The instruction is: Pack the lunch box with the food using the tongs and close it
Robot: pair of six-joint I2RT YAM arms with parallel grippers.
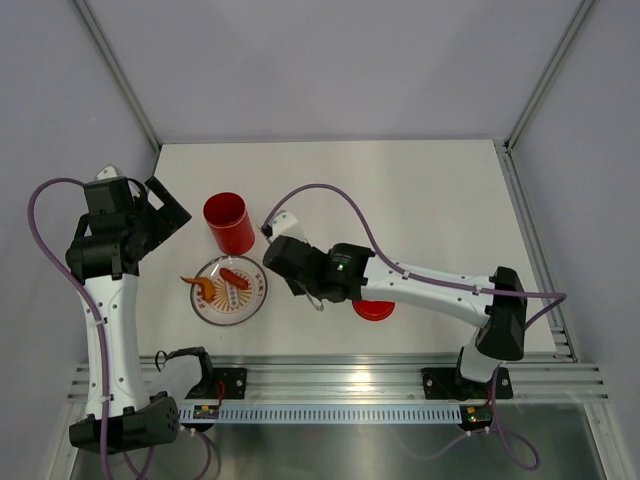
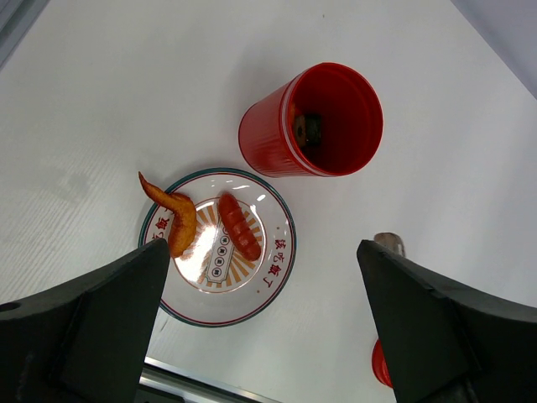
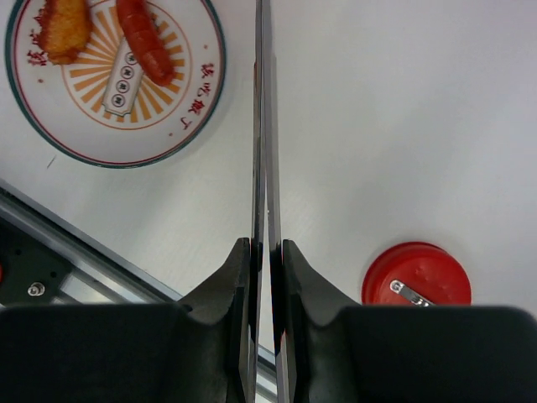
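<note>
A white plate (image 1: 228, 309) with a coloured rim holds a fried piece (image 2: 183, 227) and a sausage (image 2: 239, 226). Behind it stands a tall red container (image 2: 267, 138), with small items inside. My left gripper stands open above the left of the table, nothing between its fingers. My right gripper is shut on long thin metal utensils (image 3: 265, 126), apparently tongs, right of the plate over the table. A red round lid (image 3: 415, 269) with a small metal piece on it lies below the right arm.
The back and right of the table (image 1: 420, 190) are clear. A metal rail (image 1: 330, 365) runs along the front edge, and walls enclose the sides and back.
</note>
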